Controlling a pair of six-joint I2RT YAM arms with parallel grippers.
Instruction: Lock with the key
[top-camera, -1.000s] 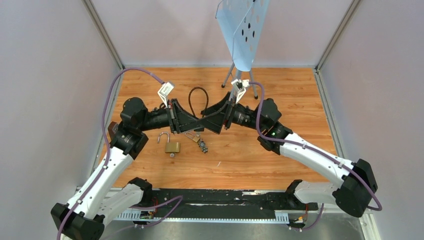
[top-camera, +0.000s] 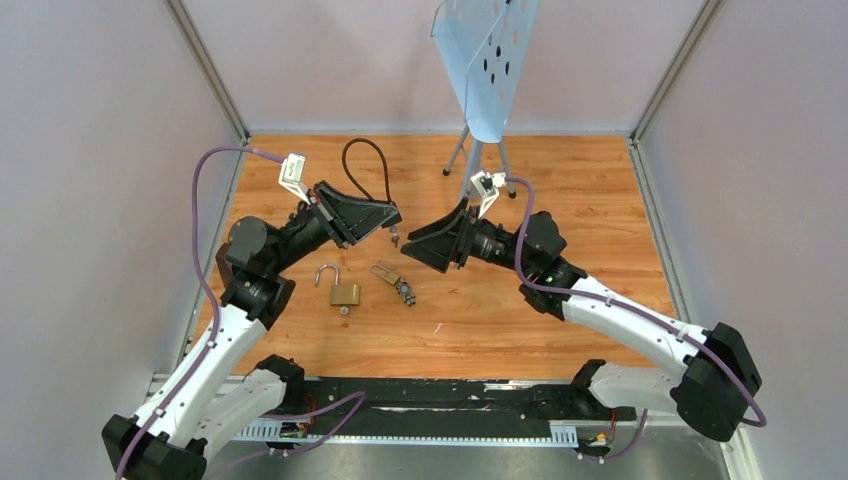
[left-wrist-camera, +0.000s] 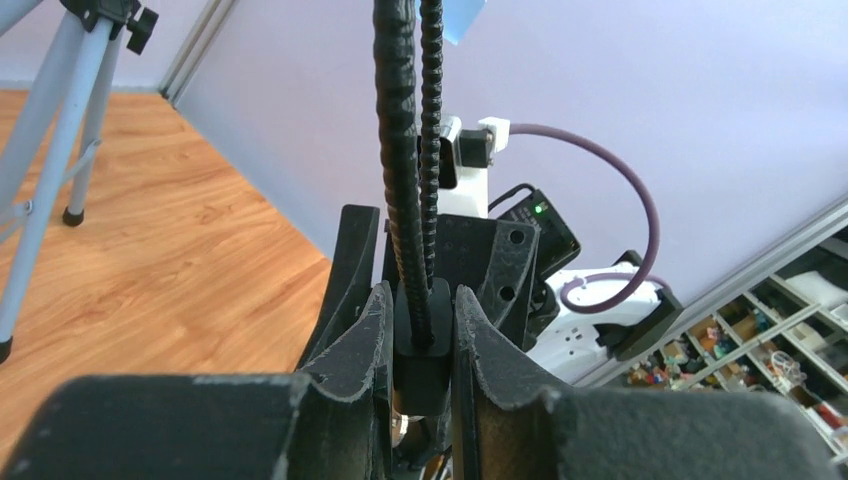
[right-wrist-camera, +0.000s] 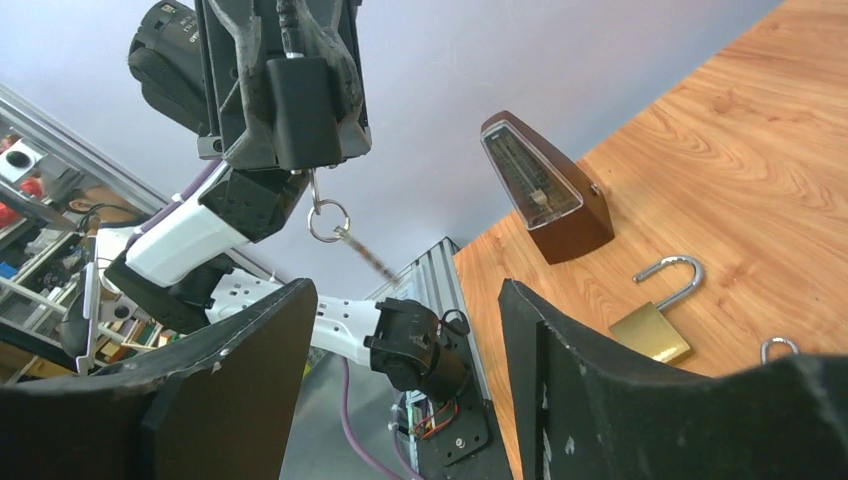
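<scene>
My left gripper (top-camera: 385, 215) is shut on the black holder (left-wrist-camera: 420, 370) of a corded key, its cable loop (top-camera: 370, 150) rising behind. The key (top-camera: 395, 238) hangs beneath on a ring, blurred in the right wrist view. My right gripper (top-camera: 420, 245) stands open to the right, empty. Below on the wooden floor (top-camera: 540, 330) lie an open brass padlock (top-camera: 345, 294) and a second padlock (top-camera: 385, 273) with a dark dial part.
A light blue perforated board (top-camera: 490, 70) on a tripod stands at the back. A brown box (right-wrist-camera: 560, 230) sits at the left side. Walls enclose both sides; the floor's right part is clear.
The two grippers have moved apart from where they met. My left gripper has risen toward the back with the cable and key; the right one has shifted slightly.
</scene>
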